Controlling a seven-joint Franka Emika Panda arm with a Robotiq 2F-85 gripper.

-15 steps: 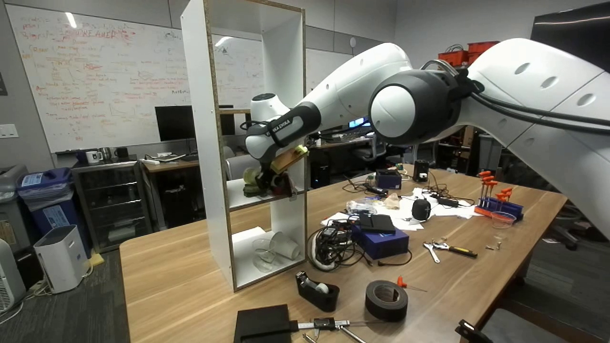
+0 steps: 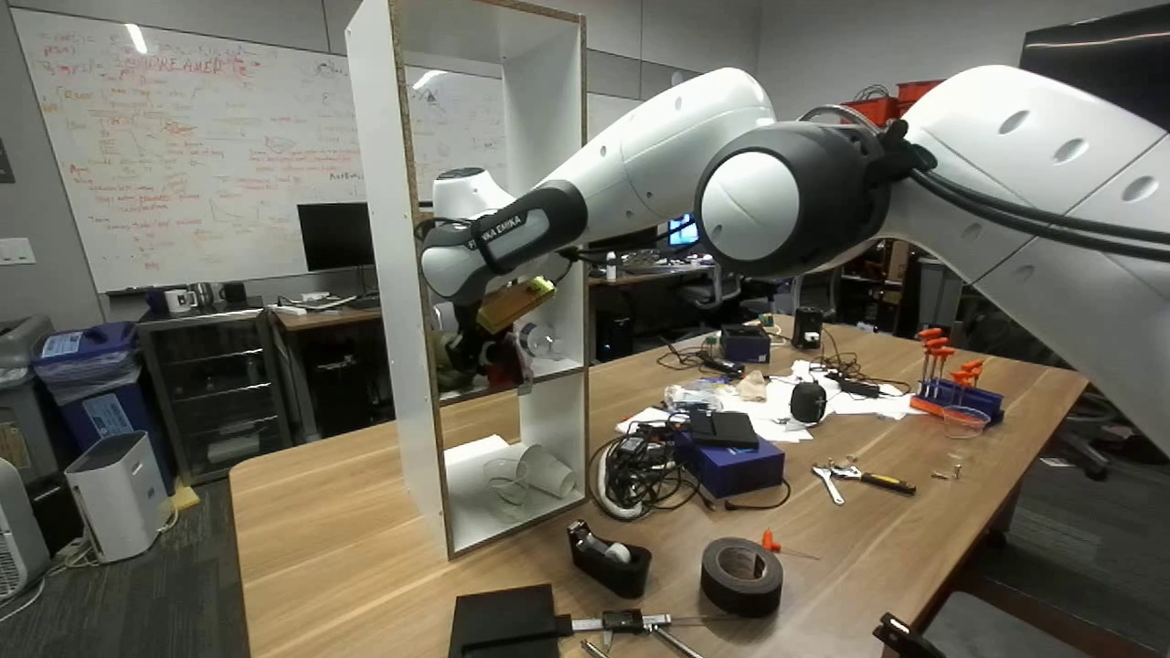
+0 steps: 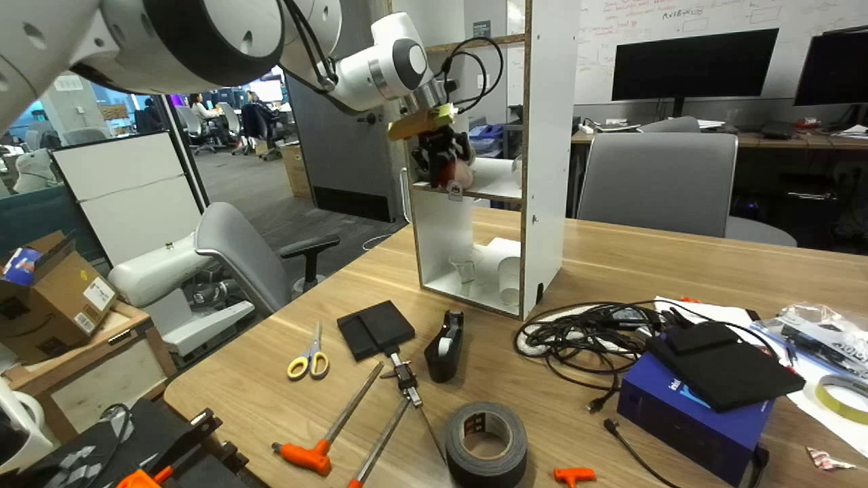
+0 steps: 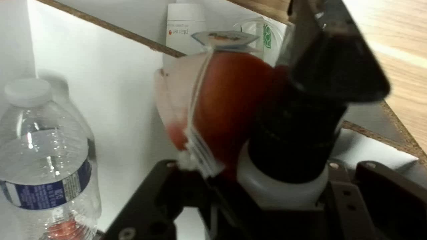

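A red and pale pink rounded item [image 4: 236, 100] with a string and a hanging tag [image 4: 225, 38] fills the middle of the wrist view. My gripper [image 3: 445, 163] is shut on it, at the middle shelf of the white shelf unit [image 2: 551, 132]. A bottle's black top with a white collar covers the item's right side. Exterior view 2 has the red and pink item [image 3: 460, 175] below the gripper, its tag in front of the shelf edge. Whether it touches the shelf, I cannot tell.
A clear water bottle [image 4: 44, 160] stands left of the held item. Something green [image 2: 447, 367] is partly hidden behind the gripper. Cups [image 2: 545, 472] lie in the lower compartment. Tape, tools and cables occupy the table [image 2: 329, 515] outside.
In exterior view 1 my gripper has moved left along the middle shelf, the red item and tag moving with it. The clear bottle now shows to its right; the green thing is more covered.
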